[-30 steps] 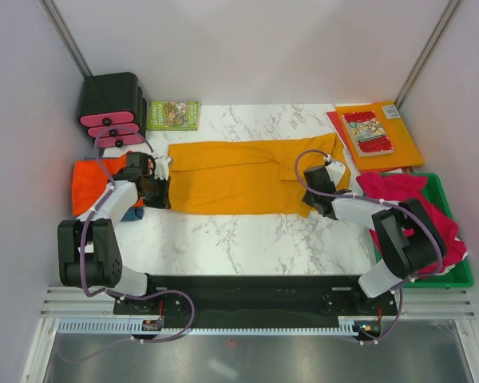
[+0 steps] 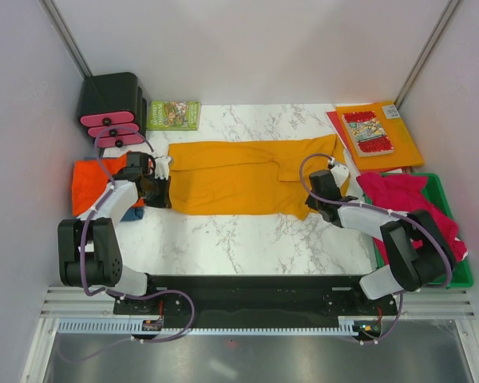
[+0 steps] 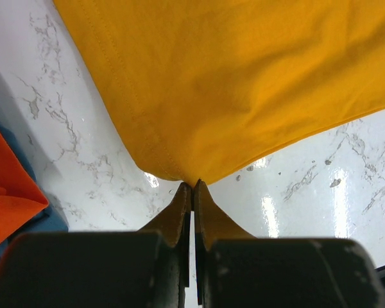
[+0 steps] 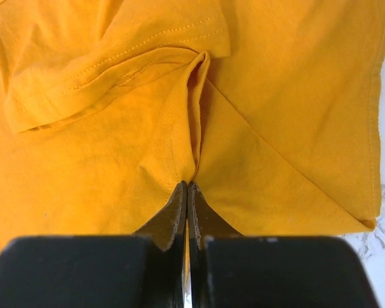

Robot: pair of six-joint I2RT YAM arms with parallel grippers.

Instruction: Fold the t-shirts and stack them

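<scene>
A yellow-orange t-shirt (image 2: 231, 185) lies partly folded across the middle of the table, its long side running left to right. At its near left corner my left gripper is shut, pinching the hem's tip. My right gripper is shut on a raised fold of the same shirt, towards its right end. In the right wrist view, a sleeve (image 4: 122, 70) lies doubled over above the pinched fold. Folded orange and blue shirts (image 2: 96, 185) lie stacked at the left, partly behind the left arm.
A green bin (image 2: 463, 275) at the right holds crumpled red cloth (image 2: 407, 199). Back right lie flat, stiff orange and red items with a book (image 2: 367, 133) on top. A black drawer box (image 2: 110, 100) and a green book (image 2: 173, 116) stand back left. The front table strip is clear.
My right gripper has shifted slightly to the right, and the shirt's near right edge has moved a little with it. The left arm looks still.
</scene>
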